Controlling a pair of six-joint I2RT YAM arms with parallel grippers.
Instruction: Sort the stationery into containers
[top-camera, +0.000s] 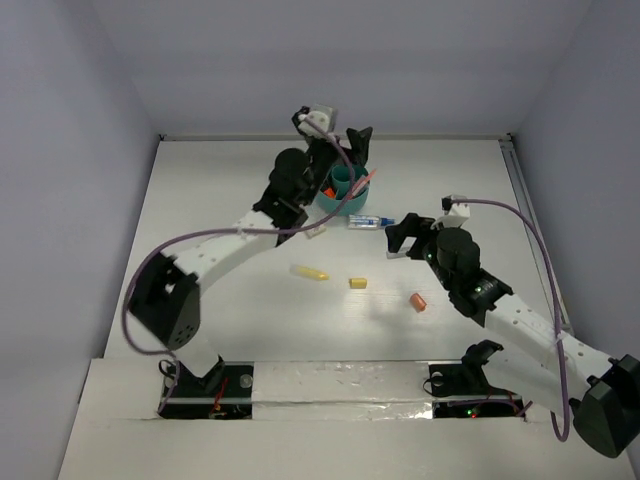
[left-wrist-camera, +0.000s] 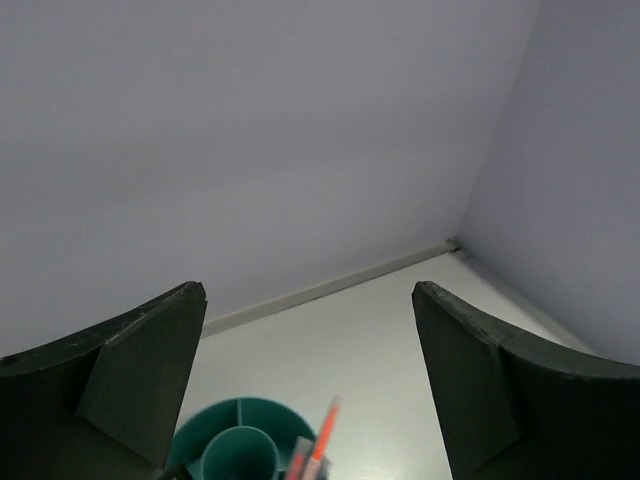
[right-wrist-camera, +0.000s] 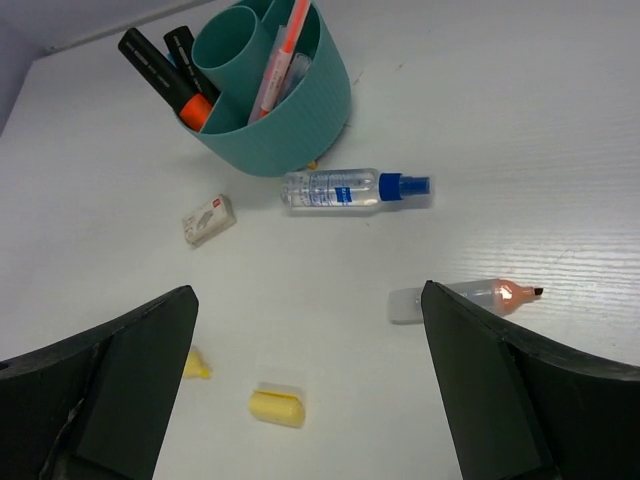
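Observation:
The teal divided holder (right-wrist-camera: 300, 130) holds black markers (right-wrist-camera: 155, 70) and pens (right-wrist-camera: 282, 60). My left gripper is raised above it, fingers apart, nothing seen between them. My right gripper stands open over the table. A clear blue-capped bottle (right-wrist-camera: 338, 190) lies below the holder. A white eraser (right-wrist-camera: 208, 218), a grey marker with orange tip (right-wrist-camera: 500, 296), a yellow block (right-wrist-camera: 277, 408) and a yellow marker (top-camera: 310, 273) lie on the table. An orange piece (top-camera: 418, 302) lies near the right arm.
Grey walls (top-camera: 75, 220) enclose the white table (top-camera: 200, 170) at back and sides. The table's back left and back right are clear.

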